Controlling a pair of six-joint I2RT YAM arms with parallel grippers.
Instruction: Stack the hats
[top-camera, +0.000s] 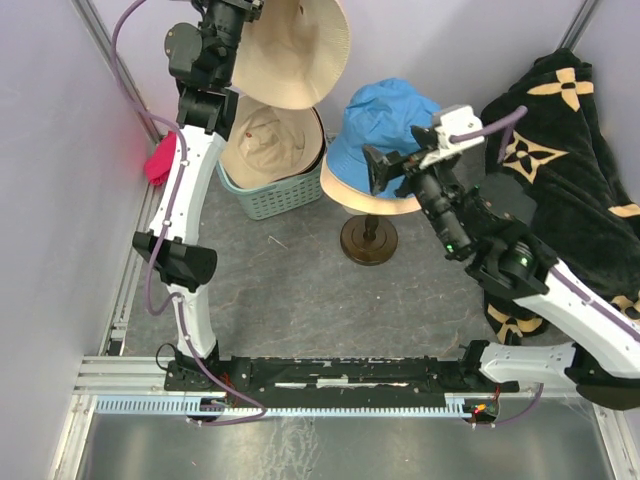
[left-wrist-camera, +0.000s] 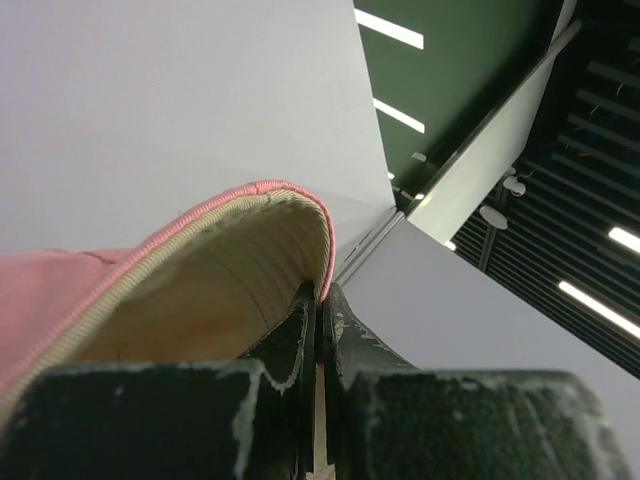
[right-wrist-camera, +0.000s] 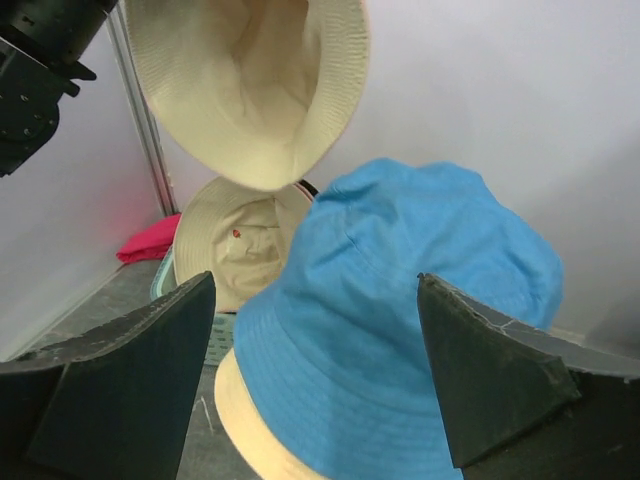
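Note:
A cream hat (top-camera: 296, 45) with a pink outer side, its brim edge pink-trimmed in the left wrist view, hangs high at the back left. My left gripper is shut on that brim. A blue bucket hat (top-camera: 375, 130) sits over a cream-brimmed hat (top-camera: 352, 196) on a stand (top-camera: 369, 240) with a round brown base. Beside the blue hat's right side, my right gripper (top-camera: 398, 165) is open. The right wrist view has the blue hat (right-wrist-camera: 390, 290) in front of and partly between the spread fingers, which appear apart from it.
Behind the raised hat, a grey-green basket (top-camera: 270, 200) holds another cream hat (top-camera: 265, 148). Red cloth (top-camera: 160, 160) lies at the left wall, a black patterned blanket (top-camera: 570, 200) at the right. The grey floor in front of the stand is clear.

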